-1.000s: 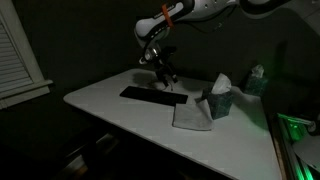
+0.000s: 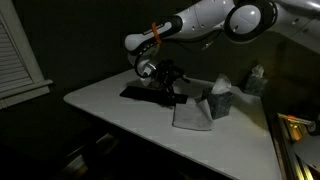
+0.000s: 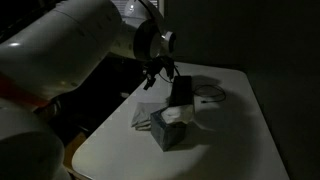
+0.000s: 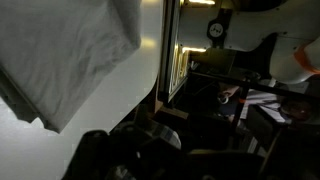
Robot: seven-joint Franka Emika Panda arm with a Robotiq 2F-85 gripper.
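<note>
A folded grey cloth lies flat on the white table; part of the same cloth fills the upper left of the wrist view. Behind it, a long black flat object rests on the table, partly covered by my gripper in exterior view 1. My gripper hangs near the right end of that black object, just behind the cloth. Its dark fingers are spread at the bottom of the wrist view, one finger near the cloth's edge. Nothing shows between them. How high it hangs is hard to tell.
A tissue box with a tissue sticking out stands right of the cloth. Farther right is a small container. A thin dark cable lies beside the black object.
My gripper has come lower and a little to the right, closer to the cloth, and now overlaps the black object in view. Cloth, black object and tissue box look unmoved.
</note>
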